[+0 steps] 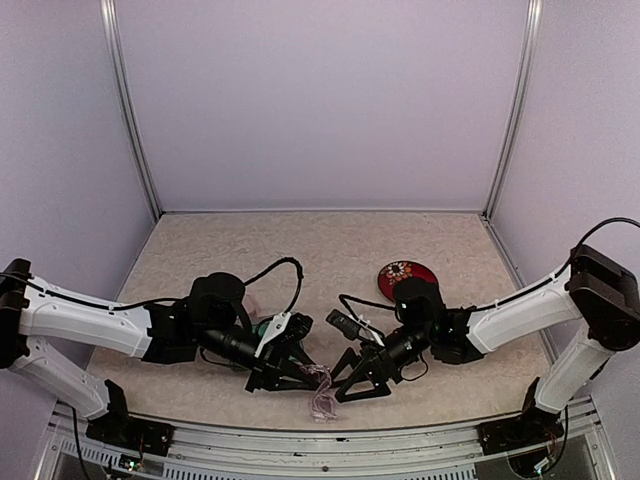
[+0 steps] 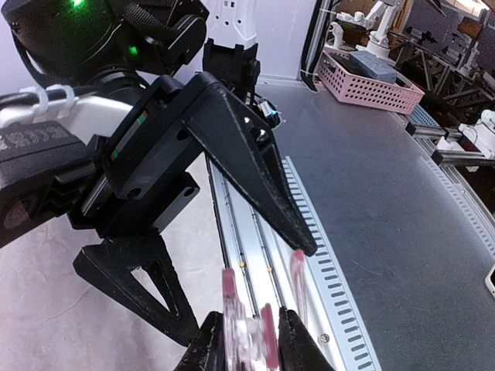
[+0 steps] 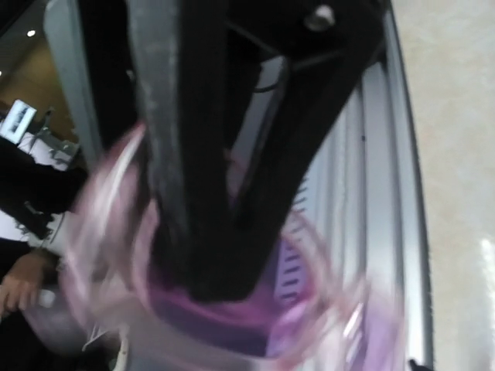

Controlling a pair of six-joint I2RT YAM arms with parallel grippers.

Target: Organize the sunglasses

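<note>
Pink translucent sunglasses (image 1: 323,403) hang near the front middle of the table, with my left gripper (image 1: 316,383) shut on them. From the left wrist view, the pink frame (image 2: 230,317) appears edge-on between the left fingertips. My right gripper (image 1: 338,384) faces it from the right, its fingers apart. One finger's tip is at the upper end of a thin pink piece (image 2: 299,278), touching or just in front of it. In the right wrist view the sunglasses (image 3: 147,340) are blurred around and below the dark fingers (image 3: 213,263); contact is hard to judge.
A red flowered plate (image 1: 422,274) lies behind the right arm, partly covered. Something teal (image 1: 262,327) and something pink (image 1: 251,302) show behind the left arm. The metal rail (image 1: 330,436) borders the front edge. The back of the table is clear.
</note>
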